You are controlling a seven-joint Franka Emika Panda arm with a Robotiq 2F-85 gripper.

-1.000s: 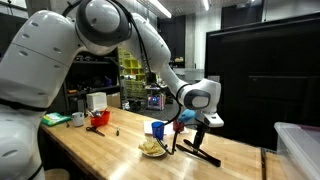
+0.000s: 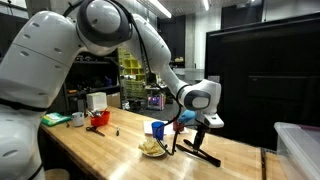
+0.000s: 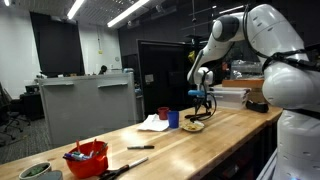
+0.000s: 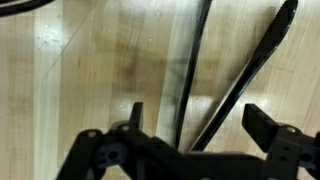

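A long black utensil (image 2: 203, 155) with two thin arms lies flat on the wooden table. Close up in the wrist view, its arms (image 4: 248, 78) form a narrow V that draws together towards the bottom of the picture. My gripper stands open over it, with one finger on either side and nothing visibly held. Seen from outside, the gripper (image 2: 188, 142) points downward, close above the table by the utensil; the exact gap cannot be told. In the second exterior view the utensil (image 3: 186, 115) is small and partly hard to make out.
Near the gripper are a plate with yellowish contents (image 3: 192, 126), a blue cup (image 3: 173, 118), a red cup (image 3: 163, 112) and a white cloth or paper (image 3: 153, 124). Farther off stands a red bowl (image 3: 85, 164) of utensils. A pale bin (image 2: 298, 150) occupies the right side.
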